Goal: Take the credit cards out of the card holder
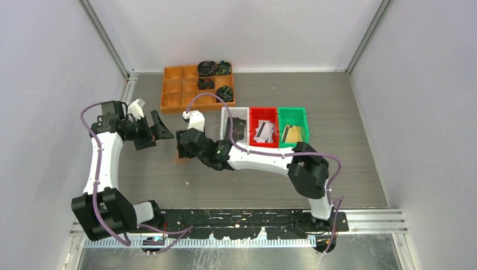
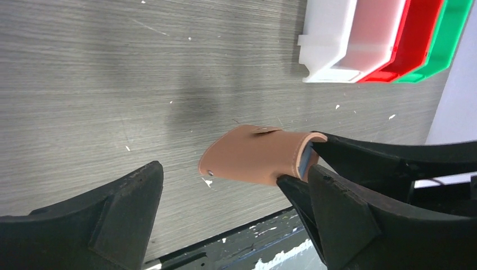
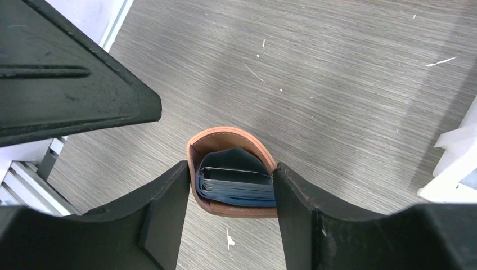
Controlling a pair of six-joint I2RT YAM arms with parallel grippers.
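The brown card holder (image 3: 230,212) is pinched by its sides in my right gripper. Its mouth bows open in the right wrist view, showing dark lining and a stack of card edges (image 3: 239,190). From the left wrist view, the holder (image 2: 247,157) appears above the table with its closed end towards the left gripper's gap. My left gripper is open; nothing is clamped in it, and its right finger (image 2: 343,214) overlaps the right gripper's fingers in that view. Only a sliver of the holder (image 1: 181,160) shows from the top, beneath the right gripper.
White (image 1: 224,126), red (image 1: 263,109) and green (image 1: 292,109) bins stand right of the grippers, with a dark item, cards and yellowish pieces inside. An orange divided tray (image 1: 172,90) with dark bundles lies at the back. Table room (image 1: 343,163) is otherwise clear on the right.
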